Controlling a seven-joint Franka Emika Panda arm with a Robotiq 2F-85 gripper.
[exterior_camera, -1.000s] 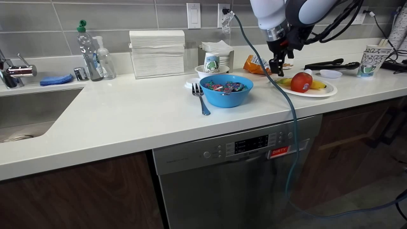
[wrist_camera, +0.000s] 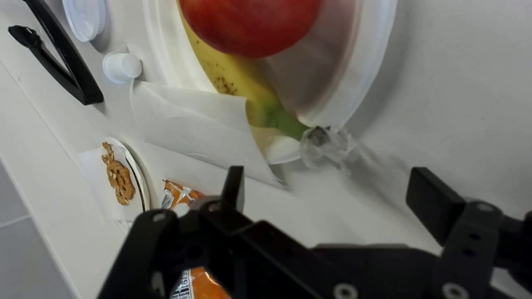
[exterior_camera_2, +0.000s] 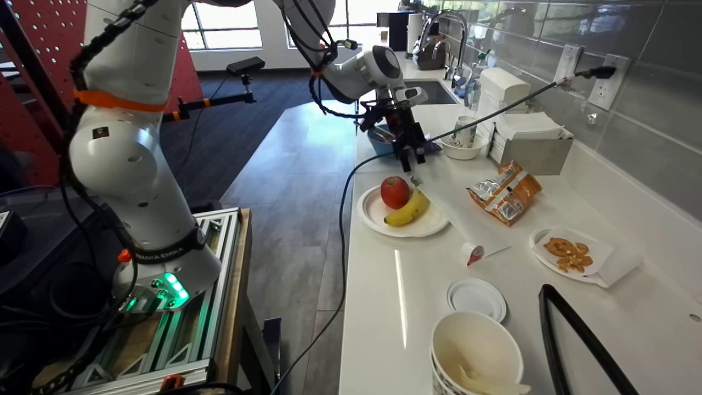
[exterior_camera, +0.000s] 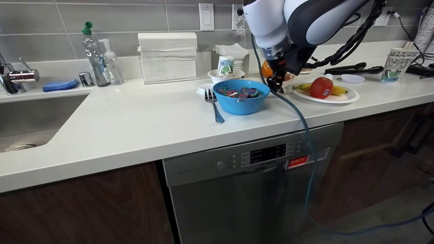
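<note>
Between the blue bowl (exterior_camera: pixel 240 106) of wrapped candy and the white plate (exterior_camera: pixel 350 97), my gripper (exterior_camera: pixel 278 87) hangs low over the counter. In the wrist view, the gripper is open, its two black fingers wide apart with only bare counter between them. Ahead of the fingers lies the plate (wrist_camera: pixel 371 64), bearing a red apple (wrist_camera: pixel 252 22) and a yellow banana (wrist_camera: pixel 224 67). The banana's stem, wrapped in clear plastic (wrist_camera: pixel 326 144), points toward the gap and sits short of the fingertips. A blue-grey cable (exterior_camera_2: pixel 355 171) passes close by the gripper.
An orange snack bag (exterior_camera_2: pixel 507 191) and a small plate of cookies (exterior_camera_2: pixel 569 257) sit toward the wall. Black tongs (exterior_camera_2: pixel 582 336), a paper cup (exterior_camera_2: pixel 477 349) and a fork (exterior_camera: pixel 215 107) also lie on the counter. Free room extends left of the fork.
My gripper has moved left and lower, away from the plate and toward the bowl. The hanging cable has shifted slightly left. The objects on the counter appear unmoved.
</note>
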